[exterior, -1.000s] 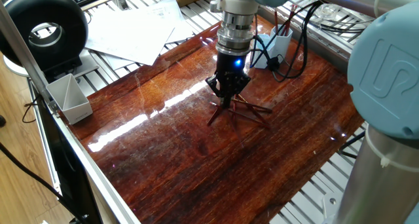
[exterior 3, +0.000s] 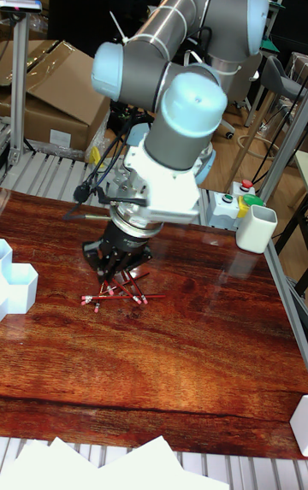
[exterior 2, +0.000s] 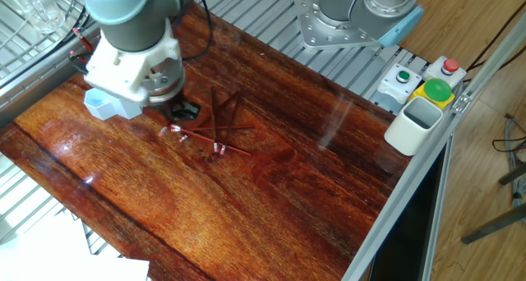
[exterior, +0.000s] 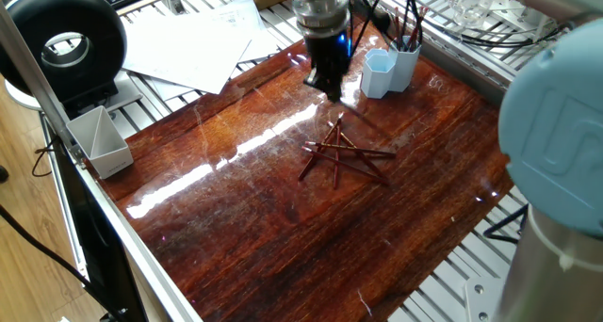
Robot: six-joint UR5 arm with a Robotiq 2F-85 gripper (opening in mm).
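Several thin dark-red sticks, like pencils, lie crossed in a loose pile point(exterior: 341, 155) on the glossy brown table. My black gripper point(exterior: 325, 88) hangs above the pile, tilted and slightly blurred. A faint dark streak runs down and right from its tip; whether that is a held stick or a shadow cannot be made out. In exterior view 2 the arm covers most of the gripper point(exterior 2: 185, 112), beside the pile point(exterior 2: 215, 131). Exterior view 3 has the gripper point(exterior 3: 111, 273) in front of the sticks point(exterior 3: 137, 297), its fingertips unclear against them.
Two joined pale-blue hexagonal cups stand at the table's edge: the nearer cup point(exterior: 377, 74) shows no sticks, the other cup point(exterior: 405, 66) holds several. A white container point(exterior: 101, 143) stands at the opposite edge. Papers point(exterior: 188, 49) lie beyond the table. Much of the tabletop is bare.
My gripper was down at the sticks one second ago. It has risen away from them toward the cups' side and tilted. The pile is more exposed now.
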